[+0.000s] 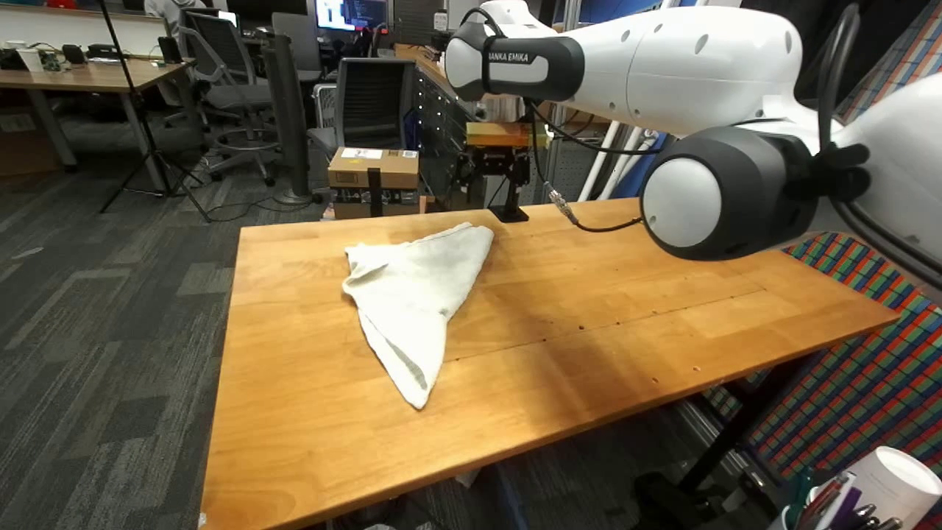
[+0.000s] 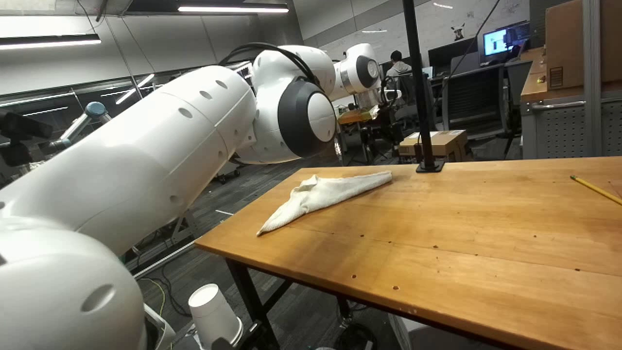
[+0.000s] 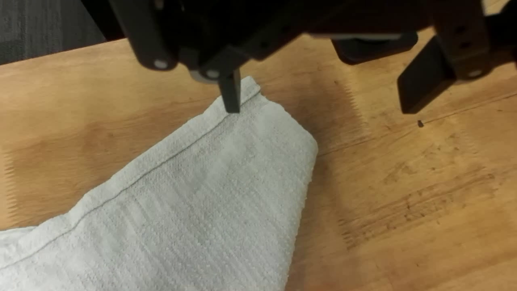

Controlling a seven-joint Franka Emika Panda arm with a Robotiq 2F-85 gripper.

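Note:
A white cloth (image 1: 415,296) lies folded into a rough triangle on the wooden table (image 1: 291,424), one point toward the front edge. Exterior view 2 shows the same cloth (image 2: 326,192) nearly edge-on, with a raised fold. In the wrist view my gripper is open, its fingers wide apart and nothing held. One fingertip (image 3: 231,97) appears over the narrow end of the cloth (image 3: 208,194), while the other overlooks bare wood. From outside, my gripper (image 1: 490,168) looks to be above the table's back edge; its fingertips are hard to make out.
A black post (image 2: 428,166) is fixed at the table's back edge, near the gripper. On the table lies a yellow pencil (image 2: 597,190), away from the cloth. Wide stretches of tabletop are bare. A cardboard box (image 1: 375,172) stands behind the table.

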